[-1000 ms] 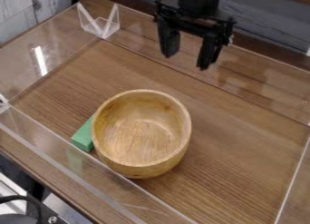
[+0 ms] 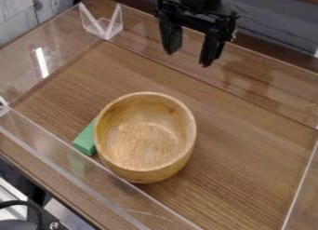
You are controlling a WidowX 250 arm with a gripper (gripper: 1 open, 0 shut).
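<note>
My black gripper (image 2: pixel 192 40) hangs at the top centre of the camera view, over the back of the wooden table and clear of the bowl. Its two dark fingers point down, spread apart, with nothing visible between them. A large tan bowl (image 2: pixel 145 134) sits empty at the lower middle. A small green block (image 2: pixel 85 141) lies just left of it, partly hidden by the bowl.
A clear plastic V-shaped piece (image 2: pixel 103 22) stands at the back left. Dark cables show at the lower left corner. The right side of the table (image 2: pixel 255 150) is bare, bounded by raised edges.
My gripper has risen slightly toward the back of the table over the last second. The bowl and the green block have not moved.
</note>
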